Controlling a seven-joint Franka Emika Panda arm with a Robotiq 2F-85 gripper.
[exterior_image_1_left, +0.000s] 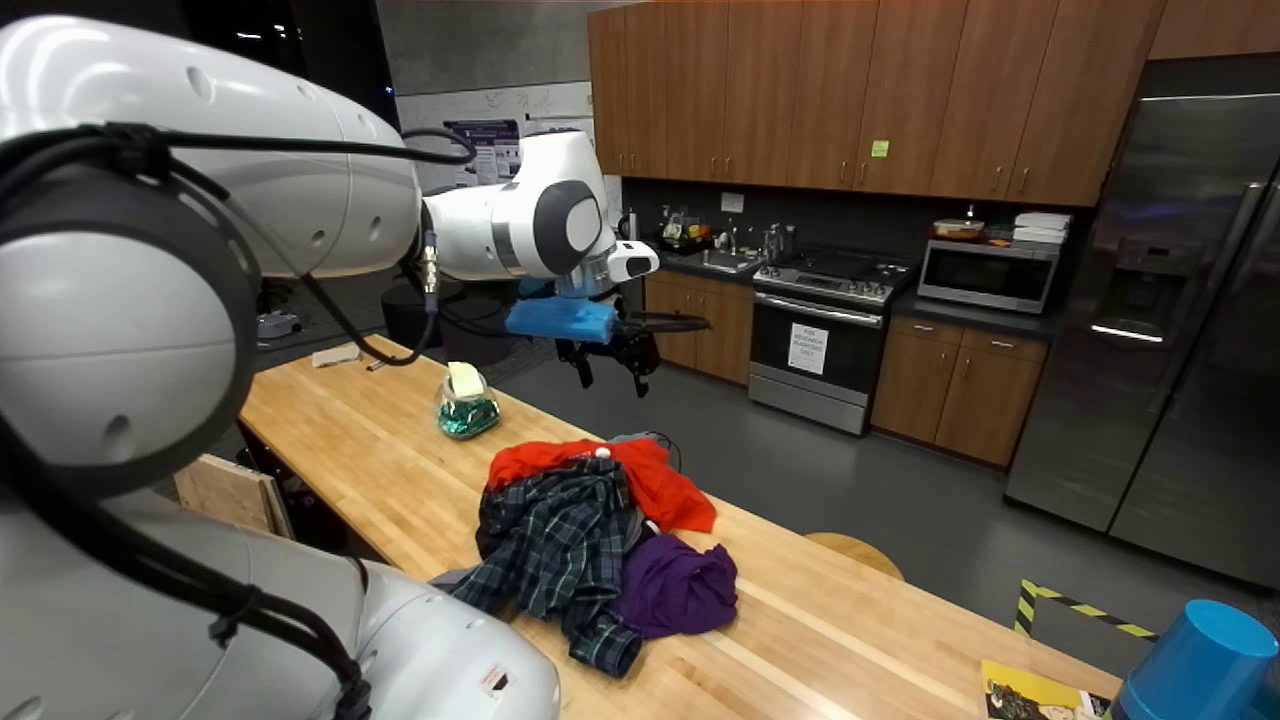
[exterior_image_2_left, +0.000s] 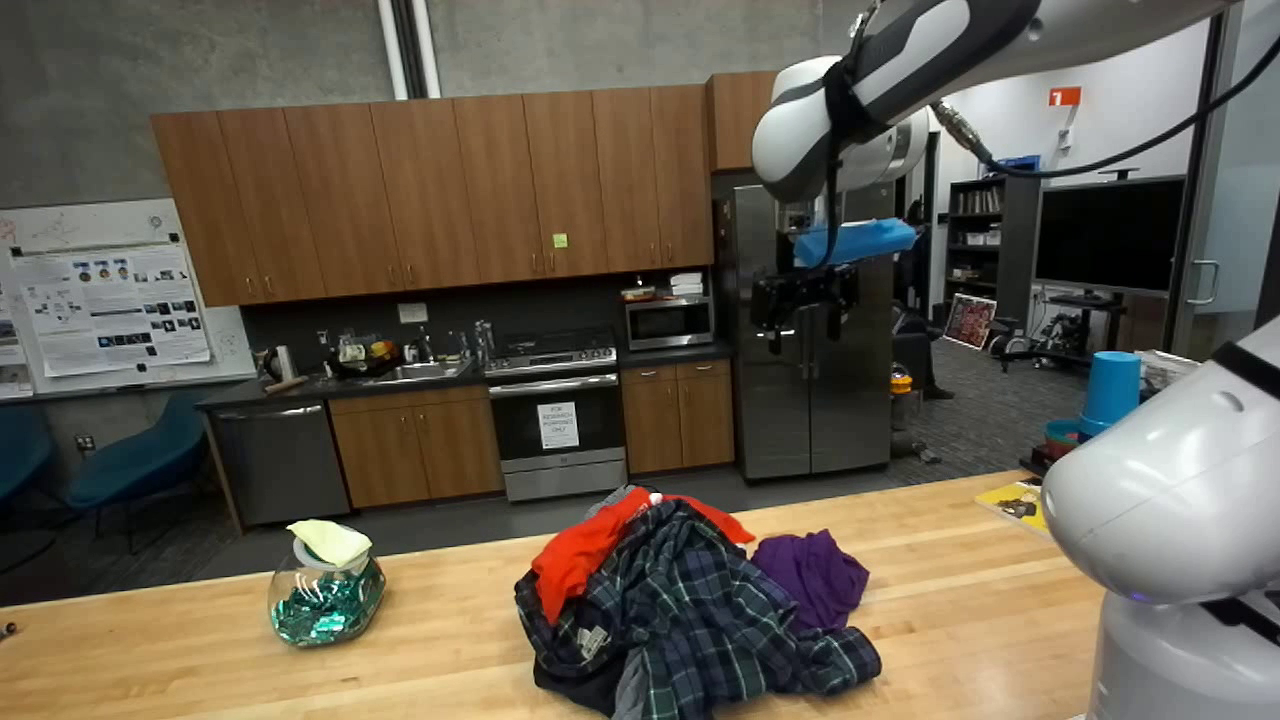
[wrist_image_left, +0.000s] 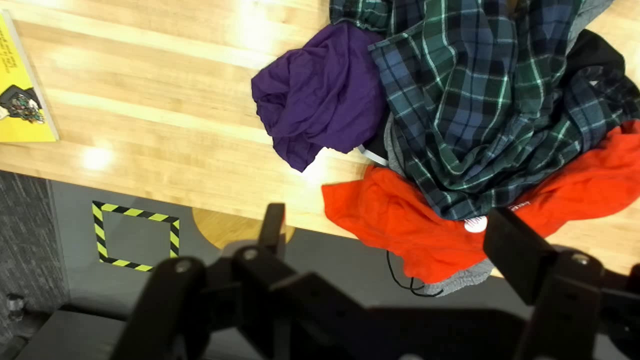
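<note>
A heap of clothes lies on the wooden table: a dark green and blue plaid shirt (exterior_image_2_left: 708, 600), a red garment (exterior_image_1_left: 660, 486) partly under it, and a crumpled purple cloth (wrist_image_left: 321, 96) at its side. Some grey and black cloth shows beneath; the rest of it is hidden. High above the table hangs my gripper (exterior_image_1_left: 614, 378), well clear of the heap. In the wrist view its two black fingers (wrist_image_left: 273, 225) stand wide apart, open, with nothing held between them.
A glass bowl (exterior_image_2_left: 326, 600) with green shiny filling and a yellow cloth on top stands away from the heap. At the opposite end are a yellow magazine (exterior_image_1_left: 1038, 692) and a blue cup (exterior_image_1_left: 1206, 660). Bare tabletop (exterior_image_2_left: 468, 612) lies between bowl and heap.
</note>
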